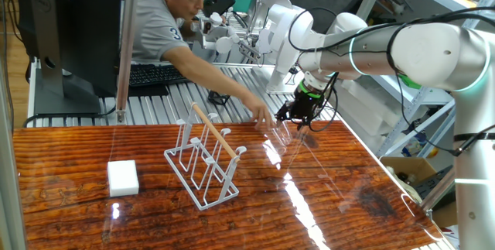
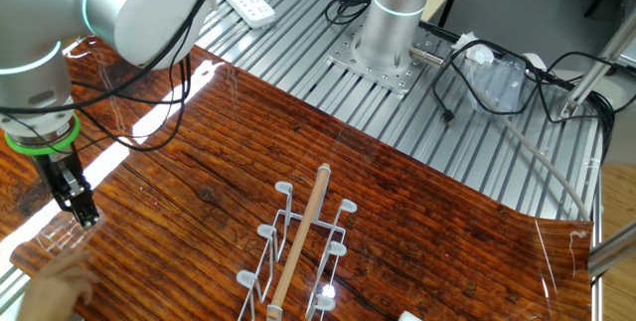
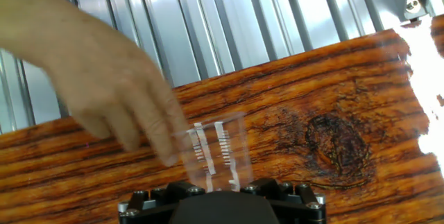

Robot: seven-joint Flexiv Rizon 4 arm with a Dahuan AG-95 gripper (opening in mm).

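A clear, see-through cup with white glints of light on its ribbed side shows just beyond my gripper in the wrist view. Its near end is hidden behind the dark gripper parts. In exterior view 2 the clear cup (image 2: 62,232) looks tilted or on its side, close against the tips of my gripper (image 2: 87,218). Low over the far edge of the wooden tabletop, my gripper (image 1: 292,117) points down. Whether its fingers are closed on the cup cannot be made out. A person's hand (image 3: 121,89) reaches in right beside the cup.
A white rack (image 1: 203,161) with a wooden top bar stands mid-table. Left of it lies a white block (image 1: 122,178). The person (image 1: 174,25) leans in over the far side, the arm close to my gripper. The tabletop's front right is clear.
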